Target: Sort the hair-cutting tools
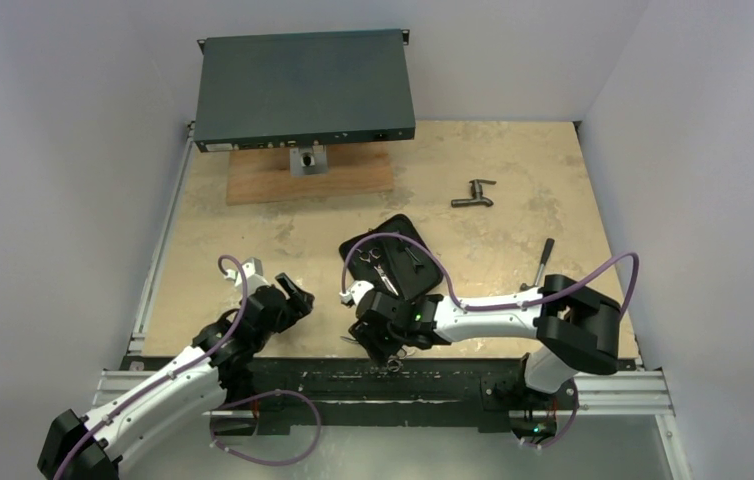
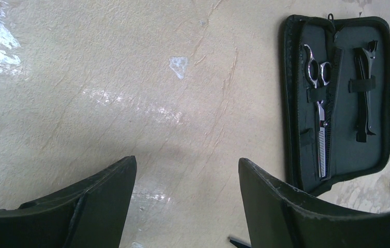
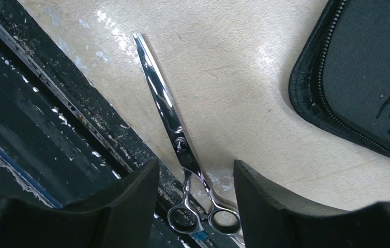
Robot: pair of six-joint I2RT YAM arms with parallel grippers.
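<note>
Silver scissors (image 3: 177,137) lie at the table's front edge, their handles between the part-open fingers of my right gripper, which is low over them. The black zip case lies open behind it, with thinning scissors in a strap and dark clips on the other side; the case's corner (image 3: 312,93) shows in the right wrist view. My left gripper stands open over bare table to the left of the case, nothing between its fingers.
A hammer (image 1: 546,250) lies at the right, a tap (image 1: 471,201) at the back right. A large grey-green box (image 1: 305,85) sits above a wooden board (image 1: 253,180) at the back. The left middle of the table is clear.
</note>
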